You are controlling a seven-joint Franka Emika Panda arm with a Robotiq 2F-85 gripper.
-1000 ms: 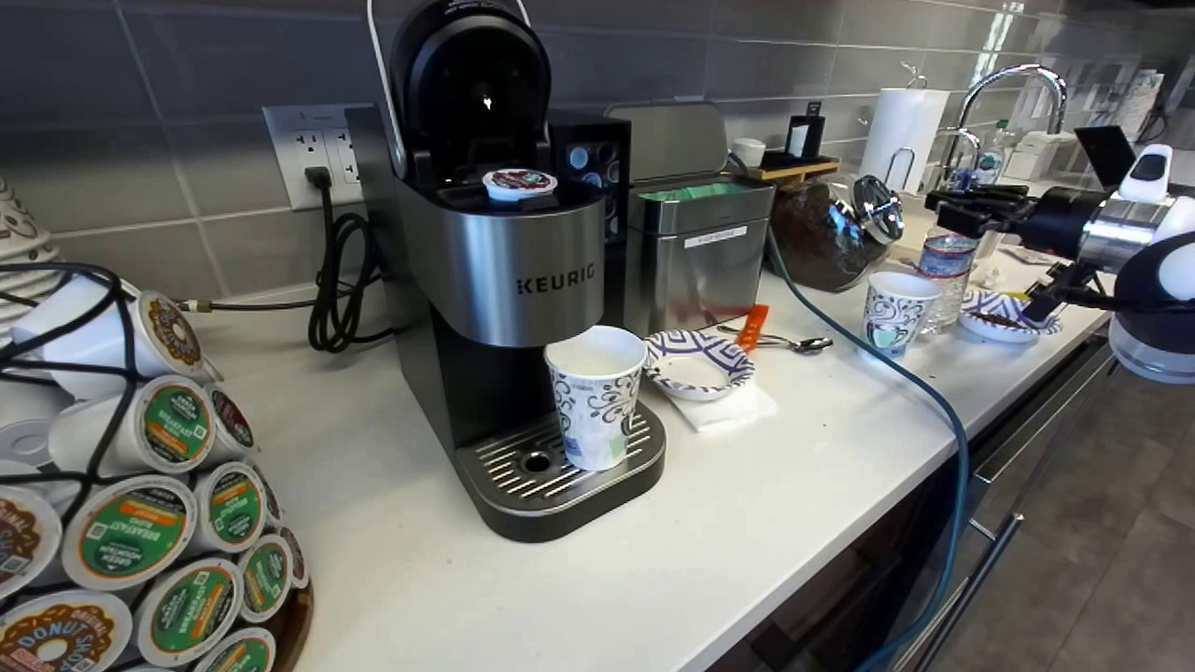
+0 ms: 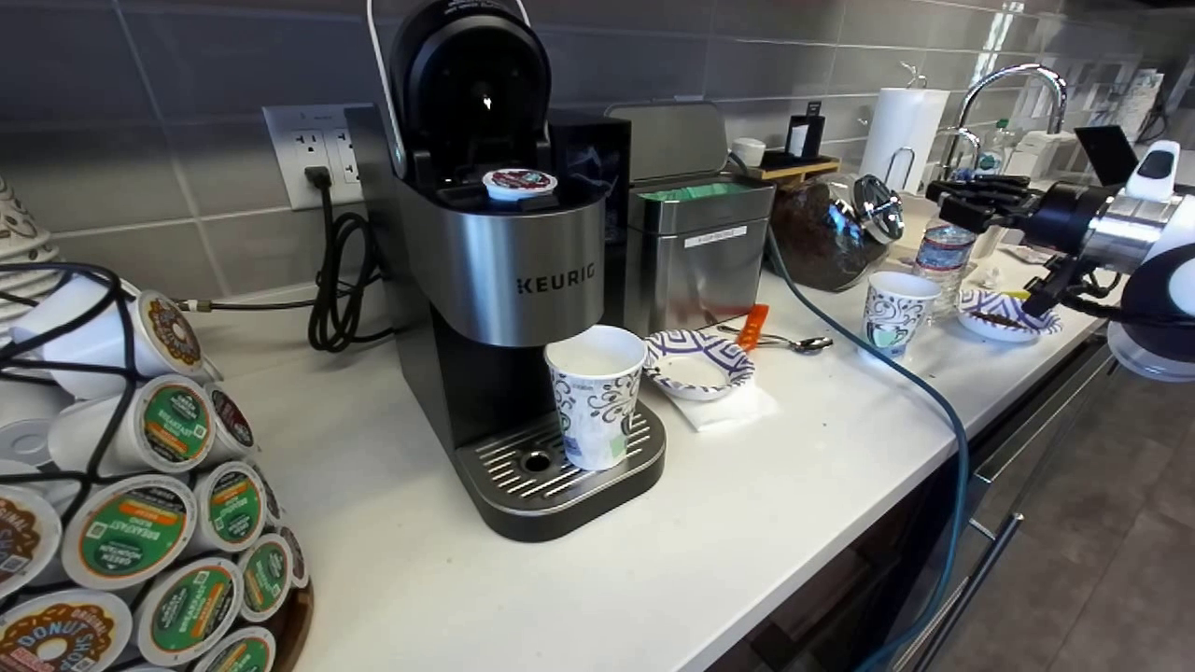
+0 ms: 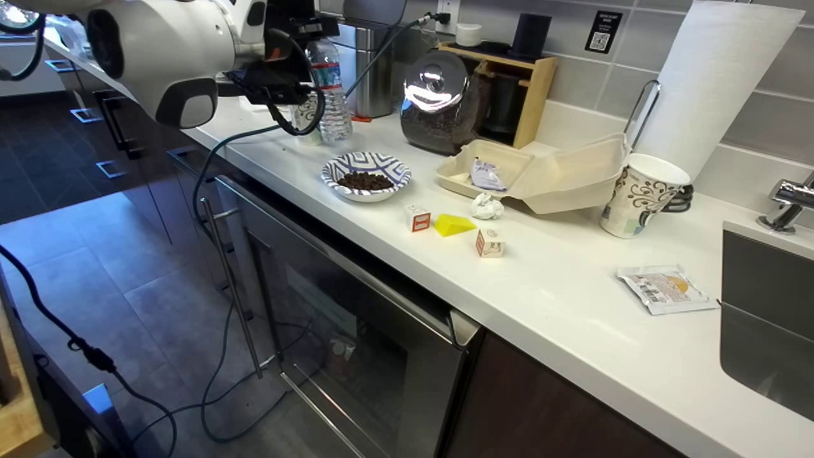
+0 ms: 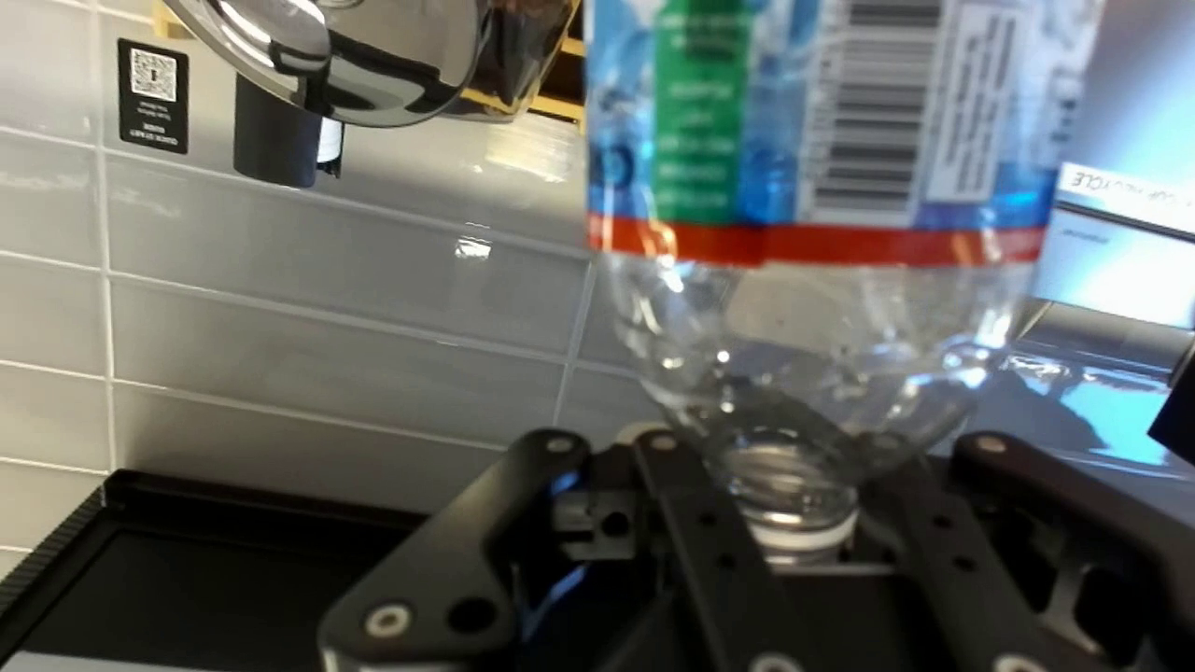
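My gripper is shut around the neck of a clear plastic water bottle, just at its white cap. The wrist view shows the bottle's label with a green patch, barcode and red band, the bottle appearing inverted there. From exterior view 1 the bottle hangs upright below the black fingers, behind a patterned paper cup. In exterior view 2 the same bottle is partly covered by the arm; whether its base touches the counter I cannot tell.
A bowl of dark beans lies near the counter edge. Close by are small boxes, a takeout container and another cup. A Keurig machine holds a cup on its tray. A blue hose crosses the counter.
The gripper and bottle have risen slightly, with a small shift to the left in exterior view 1. Cups and bowls have not moved.
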